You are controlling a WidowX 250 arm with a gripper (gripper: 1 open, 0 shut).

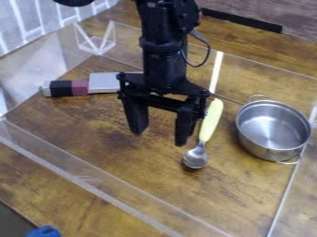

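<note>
My black gripper point(162, 120) hangs open above the middle of the wooden board, its fingers just left of a spoon with a pale yellow handle point(212, 118) and a steel bowl end point(195, 158). Nothing shows between the fingers. To the right of the spoon sits a steel pot point(273, 130) with wire handles. Behind my gripper at the left lies a silver implement with a dark and pink handle point(69, 88), partly hidden by the arm.
Clear plastic edges border the wooden surface point(99, 167) on the left, front and right. A blue object point(44, 231) is at the bottom left corner. The front middle of the surface is free.
</note>
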